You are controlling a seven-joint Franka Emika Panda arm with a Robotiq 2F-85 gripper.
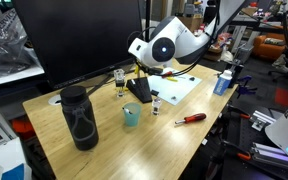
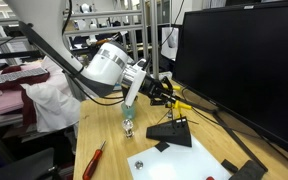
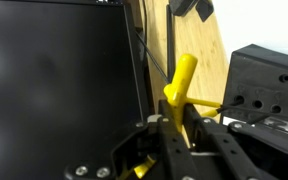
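Note:
A yellow T-shaped handle [image 3: 184, 75] is held by my gripper, which is shut on it in the wrist view. From the handle a thin dark shaft runs right, toward a hole in the black stand; whether its tip is inside cannot be told. In exterior view 2 my gripper [image 2: 162, 92] is above the black stand [image 2: 168, 132], with yellow [image 2: 181, 105] showing beside it. Exterior view 1 has the black stand [image 1: 139, 88] below the gripper, whose fingers are too small to make out there.
A large monitor [image 1: 89, 38] stands close behind the gripper. On the table are a black cylinder [image 1: 80, 118], a teal cup [image 1: 132, 115], a small white figure [image 1: 156, 105], a red-handled screwdriver [image 1: 190, 119] and white paper [image 1: 189, 88]. The front left has the black cylinder on it.

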